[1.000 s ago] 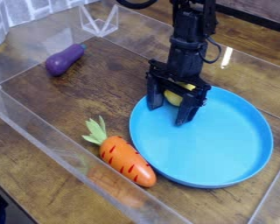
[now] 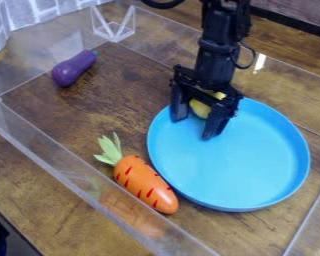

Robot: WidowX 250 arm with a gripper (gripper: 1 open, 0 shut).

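My black gripper [image 2: 200, 106] reaches down from the top centre to the back left of the blue plate [image 2: 230, 165]. Its fingers stand apart around a yellow object [image 2: 207, 105], which rests on the plate and is partly hidden by them. The gripper is open; whether the fingers touch the object I cannot tell.
A purple eggplant [image 2: 73, 68] lies on the wooden table [image 2: 89, 110] at the upper left. An orange carrot [image 2: 143, 182] with a green top lies beside the plate at the lower left. Clear plastic walls edge the left side.
The arm and gripper have shifted very slightly over the yellow object. The plate has shifted slightly towards the back; the carrot and eggplant are unmoved.
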